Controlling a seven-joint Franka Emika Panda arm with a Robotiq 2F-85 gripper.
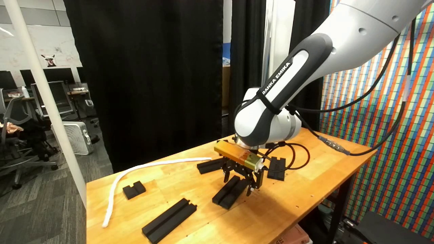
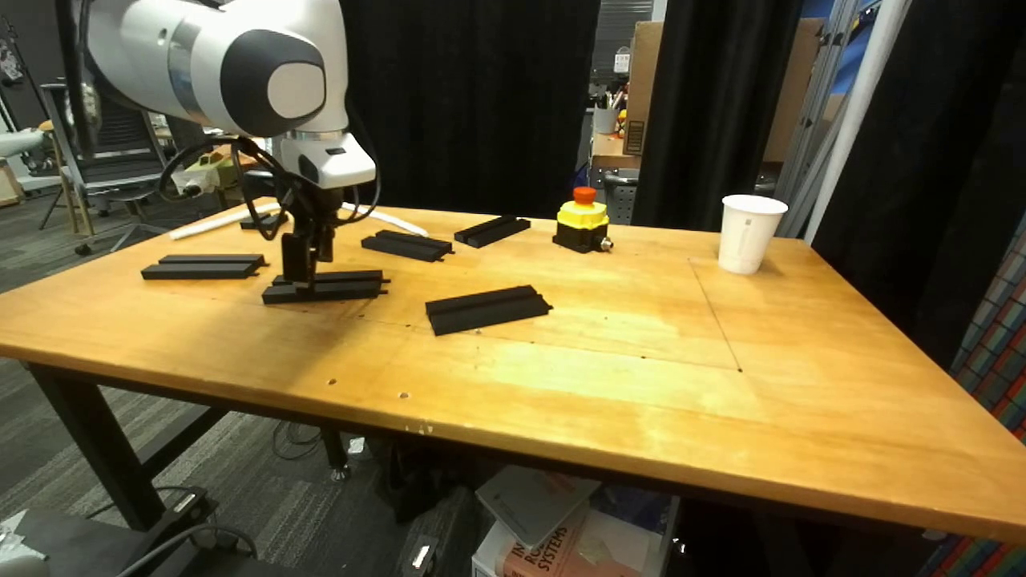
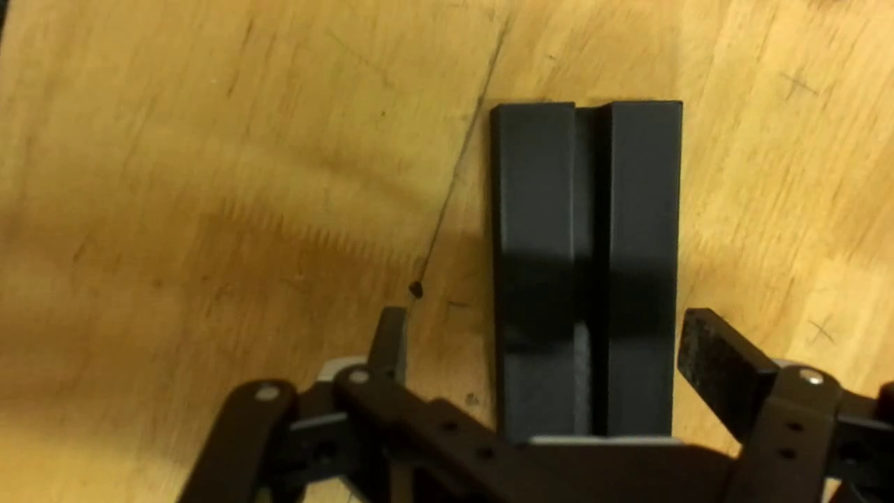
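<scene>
Directly under my gripper lies a black grooved block (image 3: 540, 193), flat on the wooden table. The gripper is open, one finger on either side of the block, with gaps of bare wood between block and fingers in the wrist view. The near end of the block is hidden behind the gripper body. In exterior view 1 the same grooved block (image 1: 228, 195) extends out from beneath the fingers. Exterior view 2 has the gripper (image 2: 308, 274) low over it, partly covering it.
Other black grooved pieces lie around: a long one (image 1: 169, 219), a short one (image 1: 134, 189), and one (image 2: 488, 309) to the side. A white cord (image 1: 142, 166) curves along the table. An emergency stop button (image 2: 582, 223) and a white cup (image 2: 748, 234) stand farther off.
</scene>
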